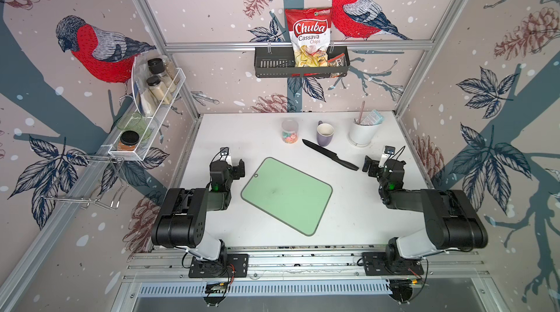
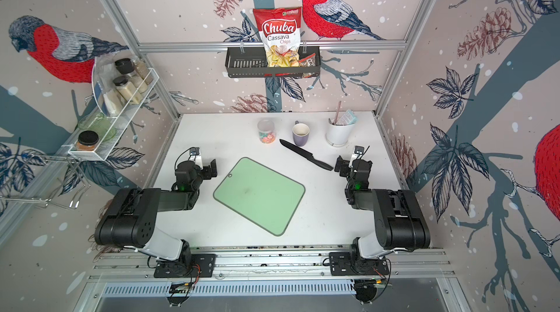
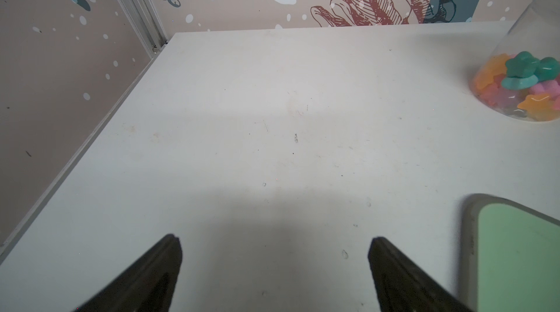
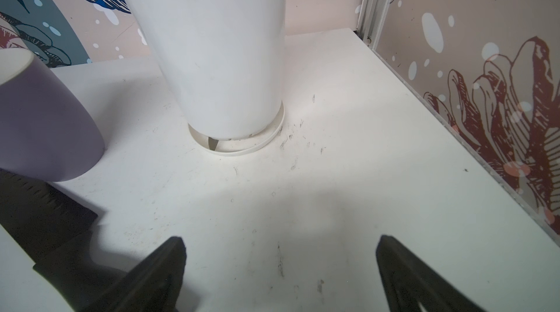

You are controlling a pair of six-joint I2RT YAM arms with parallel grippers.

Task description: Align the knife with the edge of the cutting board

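Observation:
A green cutting board (image 1: 286,196) lies askew on the white table, left of centre. Behind it and to its right, apart from it, a black knife (image 1: 329,154) lies diagonally, handle toward my right gripper. My left gripper is open and empty just left of the board, whose corner (image 3: 513,253) shows in the left wrist view. My right gripper stands open and empty beside the knife handle; part of the dark knife (image 4: 35,218) shows at the right wrist view's left.
A jar of colourful pieces (image 1: 290,131), a lilac mug (image 1: 325,137) and a white utensil holder (image 1: 360,135) stand along the back. A wire shelf (image 1: 135,150) with jars hangs on the left wall, a basket (image 1: 268,70) on the back rail. The table's front right is clear.

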